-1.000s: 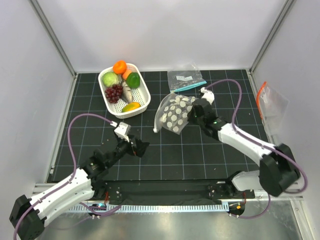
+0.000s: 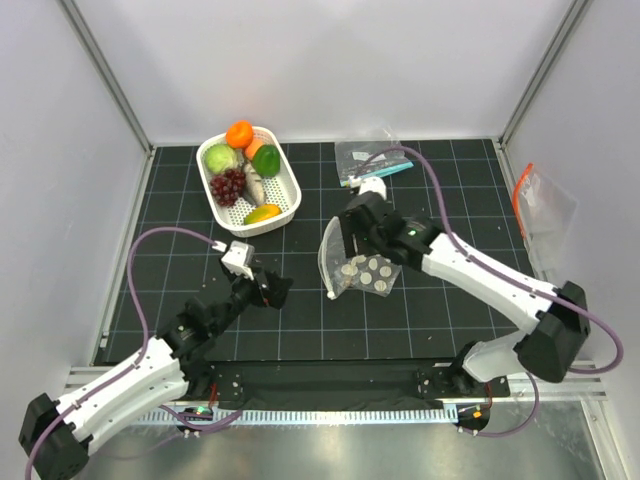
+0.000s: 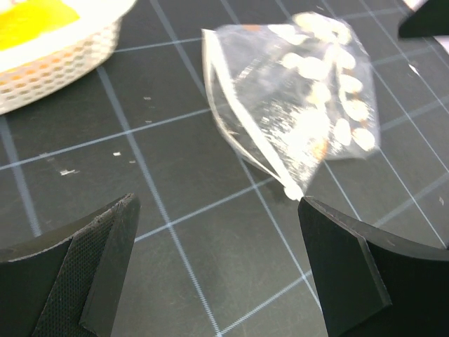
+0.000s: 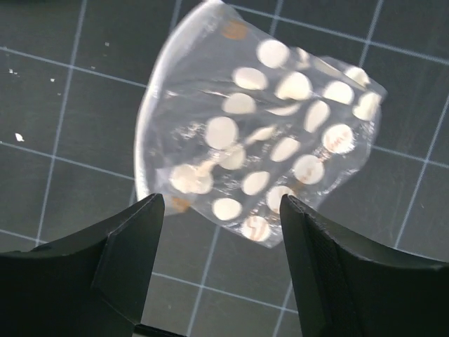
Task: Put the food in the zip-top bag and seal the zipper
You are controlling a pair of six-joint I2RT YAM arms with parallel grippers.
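A clear zip top bag with pale round dots (image 2: 375, 275) lies flat on the dark grid mat, right of the middle. Along its left side runs the white zipper edge (image 3: 249, 126); a small white slider (image 2: 331, 294) sits at its near end. Over the bag's left part hovers my right gripper (image 2: 356, 236), its fingers apart; the right wrist view shows the bag (image 4: 259, 140) below and beyond them, not gripped. My left gripper (image 2: 275, 290) is open and empty, left of the slider. Whether food is inside the bag cannot be made out.
At back left stands a white basket (image 2: 291, 200) with an orange (image 2: 239, 134), grapes (image 2: 228, 187), a green pepper (image 2: 266, 160) and other food. Another clear bag (image 2: 352, 155) with a blue strip lies at the back. Mat between basket and front edge is mostly clear.
The dotted bag has shifted toward the front and slightly right. My right gripper, earlier at its right corner, has come away and moved left over the bag. The left arm has barely moved.
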